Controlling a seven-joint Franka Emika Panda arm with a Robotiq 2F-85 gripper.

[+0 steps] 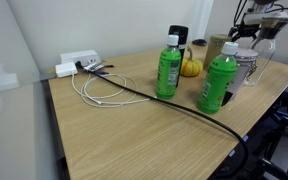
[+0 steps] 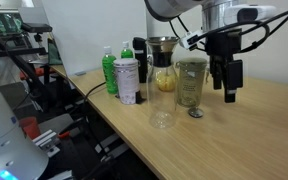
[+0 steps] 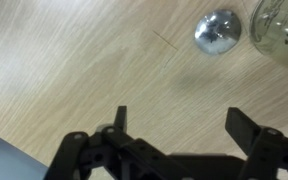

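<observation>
In the wrist view my gripper stands open over the bare wooden table, nothing between its fingers. Beyond the fingertips a small shiny silver round piece lies on the wood. Close beside it, cut off by the upper right corner, is a greenish container. From exterior view 2, the olive container stands upright with the silver piece at its foot. One of my black fingers hangs to the right of the container; the other is hard to make out there.
A clear glass jar with a dark rim and a pale can crowd the left. Two green bottles and a small orange pumpkin stand nearby. A black cable crosses the table. Free wood lies on the right.
</observation>
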